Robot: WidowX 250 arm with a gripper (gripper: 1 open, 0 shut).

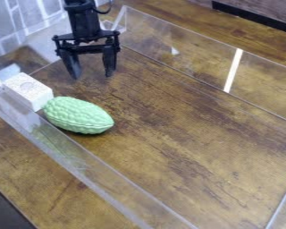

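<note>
My black gripper [88, 59] hangs at the top left over the wooden floor of a clear-walled enclosure, its two fingers apart and pointing down, nothing visible between them. A green bumpy gourd-like object [79, 115] lies below it, nearer the front left. Just left of the gourd a white block [28, 89] rests by the left wall. Both objects are apart from the gripper.
Clear plastic walls [181, 43] border the work area, with a white strip [234, 70] on the back right one. The middle and right of the wooden floor [181, 143] are bare.
</note>
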